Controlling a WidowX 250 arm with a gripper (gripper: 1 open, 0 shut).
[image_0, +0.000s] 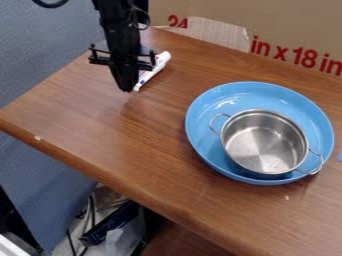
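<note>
My black gripper (127, 78) is low over the upper left of the wooden table, its fingers close together at the near, left side of a white tube (151, 70). The tube lies diagonally, partly hidden by the gripper; whether anything is between the fingers I cannot tell. To the right, a steel pot (265, 142) with two handles stands in a blue plate (209, 106).
A cardboard box (274, 28) stands behind the table (134, 160). The table's left edge drops to a cluttered lower area. The middle and near left of the tabletop are clear.
</note>
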